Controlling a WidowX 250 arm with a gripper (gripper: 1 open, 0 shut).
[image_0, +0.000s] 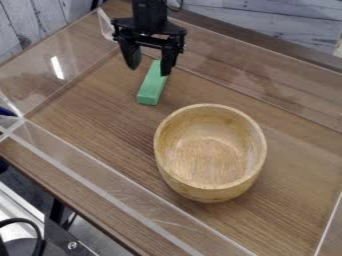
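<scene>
My black gripper hangs at the upper middle of the view, fingers apart, over the far end of a green rectangular block lying on the wooden surface. Nothing shows held between the fingers. A round, pale wooden bowl stands in the lower right middle, empty, nearer the camera than the block.
The wooden floor around the block and bowl is mostly clear, especially to the left and right. A black cable lies at the bottom left corner, and pale planks edge the top right.
</scene>
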